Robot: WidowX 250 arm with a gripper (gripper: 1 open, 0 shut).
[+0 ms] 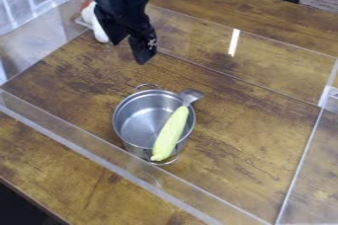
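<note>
My black gripper (140, 46) hangs over the upper left of the wooden surface; whether its fingers are open or shut is hard to make out. Behind it, partly hidden, is a white and orange object (91, 18). A steel pot (137, 120) stands below the gripper in the middle, with a pale yellow-green corn cob (171, 133) lying across its right side and a grey handle-like piece (189, 96) at the upper right rim.
Clear plastic walls edge the wooden surface (251, 91) at the left, front and right. The right of the surface is bare.
</note>
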